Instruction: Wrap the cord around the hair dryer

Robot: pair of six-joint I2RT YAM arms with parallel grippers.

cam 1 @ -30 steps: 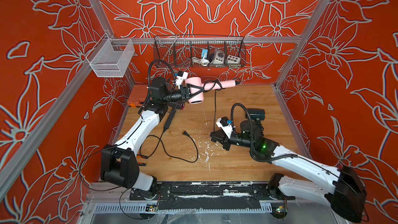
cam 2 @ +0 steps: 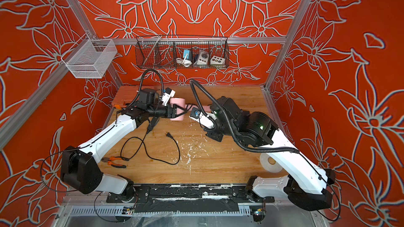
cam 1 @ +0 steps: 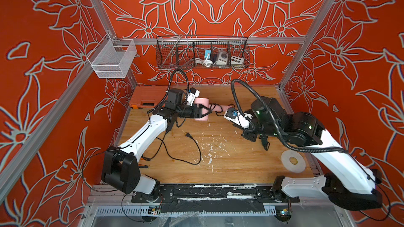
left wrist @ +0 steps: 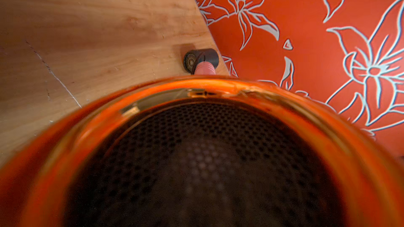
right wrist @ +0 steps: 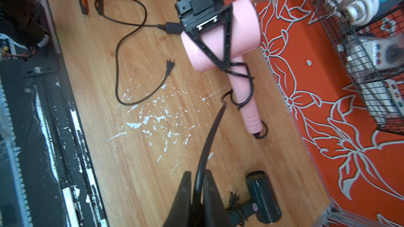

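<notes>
A pink hair dryer [cam 1: 201, 115] is held above the table by its barrel in my left gripper, seen most clearly in the right wrist view. Loops of black cord [right wrist: 248, 96] circle its pink handle [right wrist: 240, 85]. My right gripper is shut on the cord, which runs taut and dark up toward the handle. The dryer's orange-ringed mesh end [left wrist: 202, 155] fills most of the left wrist view.
A black hair dryer [right wrist: 263, 195] lies on the right of the table [cam 1: 223, 164]. A power cord with plug [cam 2: 168, 134] and orange-handled pliers [cam 2: 117, 159] lie at left. Wire baskets [cam 1: 202, 50] hang at the back; a disc [cam 1: 293, 161] lies front right.
My left gripper has lowered the pink dryer toward the front. My right gripper has risen from the table and moved right and up with the cord.
</notes>
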